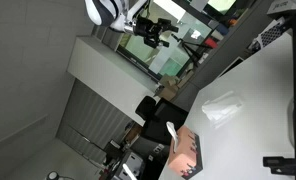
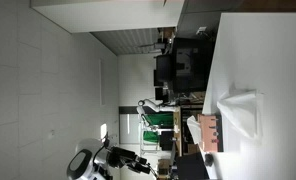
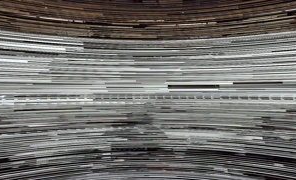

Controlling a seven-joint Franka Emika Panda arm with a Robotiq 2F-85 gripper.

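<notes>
My gripper [image 1: 164,34] hangs in the air at the top of the first exterior view, away from the white table [image 1: 250,130]. It shows small and dark at the bottom of the second exterior view, so whether it is open or shut cannot be told. An orange-brown tissue box [image 1: 185,153] has a white tissue [image 1: 172,132] sticking out. Beside the box, apart from it, a crumpled white tissue or cloth [image 1: 223,108] lies on the table; the second exterior view also shows this white piece [image 2: 242,112] and the box [image 2: 210,133]. Only streaks fill the wrist view.
Both exterior views are turned on their side. A dark object [image 1: 286,165] juts in at the lower right of the first. Dark chairs [image 2: 166,68] and other equipment stand beyond the table. Around the white piece, much of the tabletop is bare.
</notes>
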